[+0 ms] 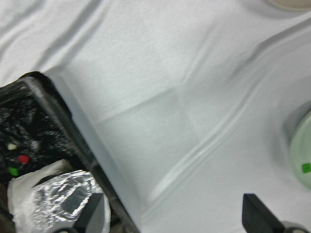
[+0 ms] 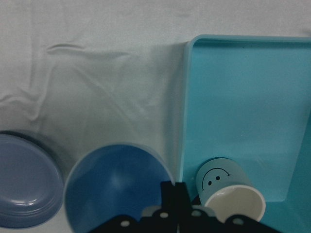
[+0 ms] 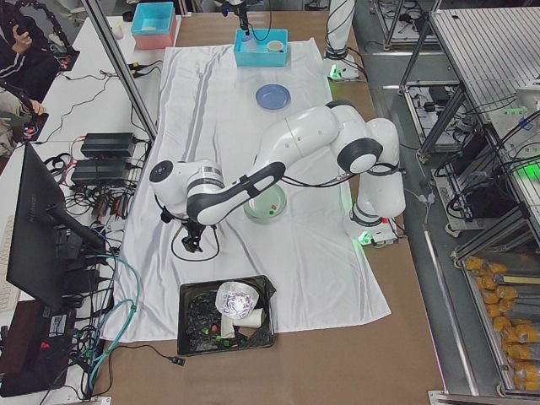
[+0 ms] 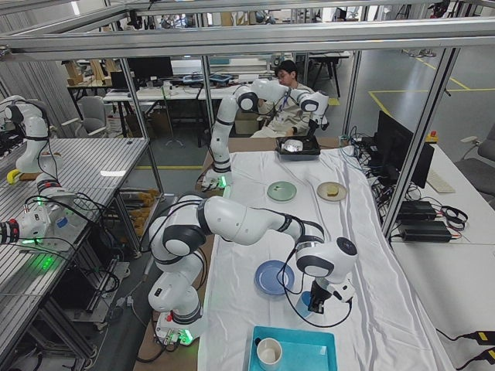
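My left gripper is open and empty, above the cloth beside the black lined bin (image 3: 190,312), which holds crumpled foil (image 1: 68,196) and white items. The green plate (image 1: 303,150) lies to its right; a beige plate with a yellow item (image 4: 331,191) shows in the camera right view. My right gripper has its fingertips close together at the rim of a blue cup (image 2: 109,179), which stands or hangs just left of the turquoise tray (image 2: 243,97); whether it grips the rim is unclear.
A blue plate (image 2: 26,184) lies left of the blue cup. A white smiley cup (image 2: 223,189) is inside the turquoise tray. White cloth covers the table, with clear patches between the plates. A monitor and cables (image 3: 46,236) line one side.
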